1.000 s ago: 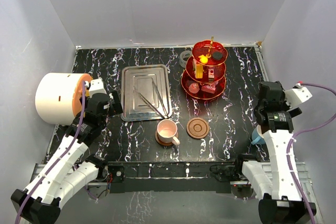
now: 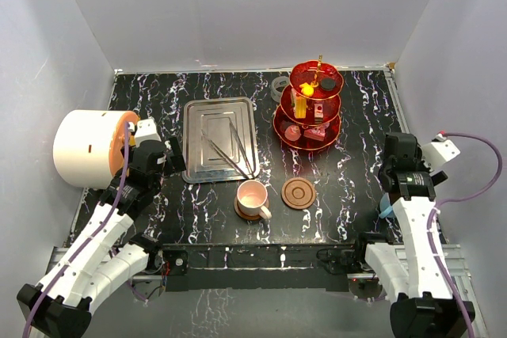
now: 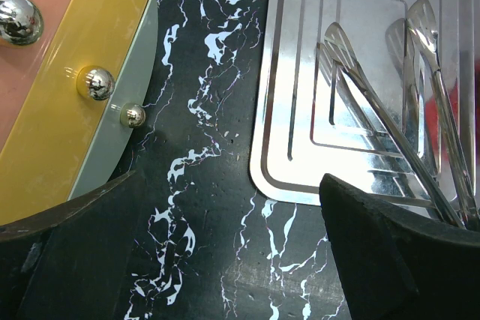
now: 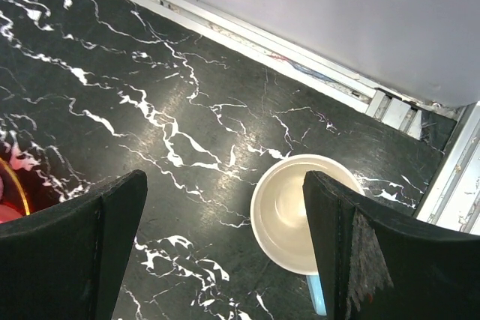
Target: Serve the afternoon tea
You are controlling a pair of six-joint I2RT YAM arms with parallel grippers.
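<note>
A pink cup (image 2: 253, 197) stands on a wooden coaster (image 2: 239, 210); a second, bare coaster (image 2: 299, 193) lies to its right. The steel tray (image 2: 219, 108) holds metal cutlery (image 3: 390, 121), its handle ends at the near rim. Mostly hidden by the right arm is a blue cup (image 2: 385, 208); in the right wrist view its pale inside (image 4: 281, 207) and blue handle (image 4: 316, 295) show. My right gripper is open above the table, its right finger overlapping that cup in view. My left gripper hangs open and empty left of the tray.
A red three-tier stand (image 2: 286, 132) with toy treats stands at the back right. On the left lies a big white drum (image 2: 83, 148) with an orange end, close to the left arm. Walls enclose the back and sides. The table right of the stand is clear.
The right arm has swung slightly left and now covers more of the blue cup. The left arm, tray, pink cup and stand have stayed put.
</note>
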